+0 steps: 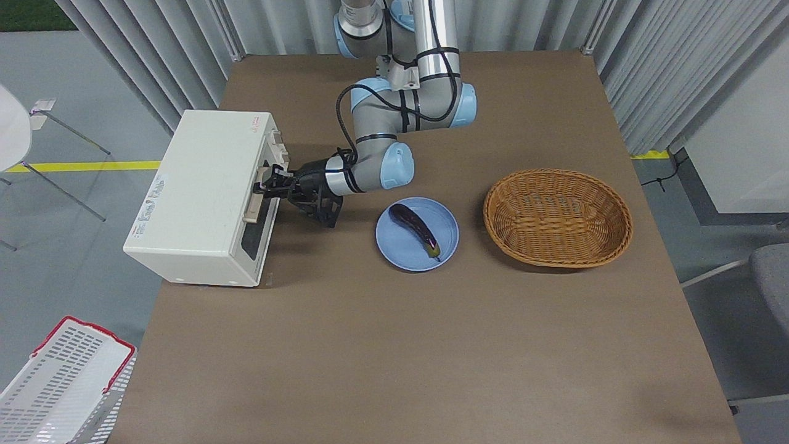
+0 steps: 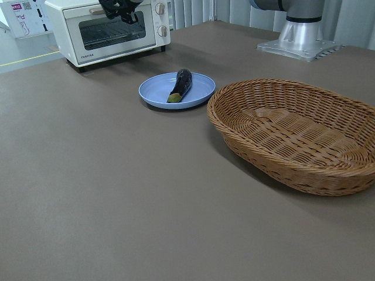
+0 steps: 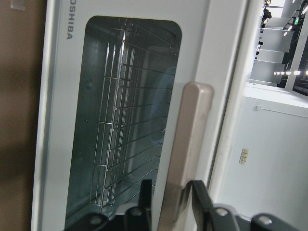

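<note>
My black gripper (image 1: 267,185) is at the front of the white toaster oven (image 1: 196,192), whose door is closed. In the wrist view the pinkish door handle (image 3: 190,134) runs between my two dark fingers; whether they grip it or stand apart from it I cannot tell. Through the window (image 3: 122,96) the wire rack shows. A dark eggplant (image 1: 412,226) with a green stem lies on a blue plate (image 2: 153,93), right of the oven.
A wicker basket (image 1: 558,214) sits right of the plate, empty. The front part of the brown table (image 1: 436,355) is clear.
</note>
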